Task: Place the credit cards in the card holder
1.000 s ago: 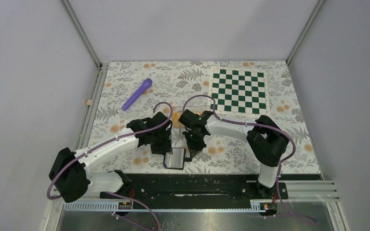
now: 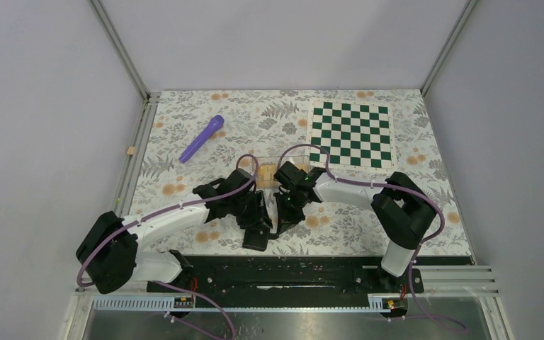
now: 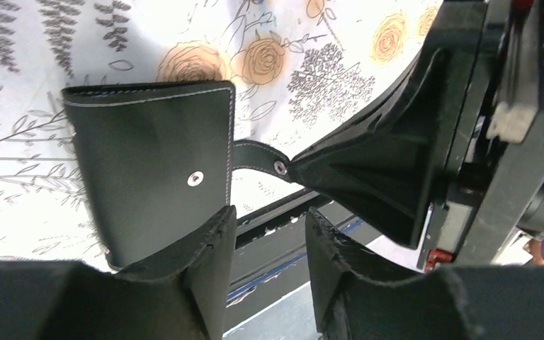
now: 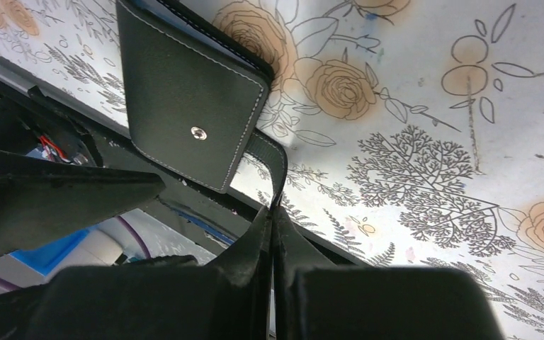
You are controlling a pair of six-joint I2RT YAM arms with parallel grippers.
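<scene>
The black card holder [image 2: 256,239] lies folded shut near the table's front edge, its stitched cover and metal snap facing up. From its side a closing strap [image 4: 268,157] sticks out. My right gripper is shut on the end of this strap; in the left wrist view the strap's snap [image 3: 280,168] shows right at that gripper's tip. My left gripper is partly open above the holder's edge, with nothing between its fingers. Inside the holder little can be seen; a pale strip shows along its open edge in the right wrist view. No separate credit card is clearly visible.
Behind the grippers stands a clear box [image 2: 265,174] with yellowish contents, partly hidden by the arms. A purple microphone-shaped object [image 2: 201,139] lies at the back left and a green checkered board [image 2: 350,134] at the back right. Both arms work close together.
The holder showed a light inside a second ago and has since been folded shut. My left gripper moved right over it. The right arm shifted a little right.
</scene>
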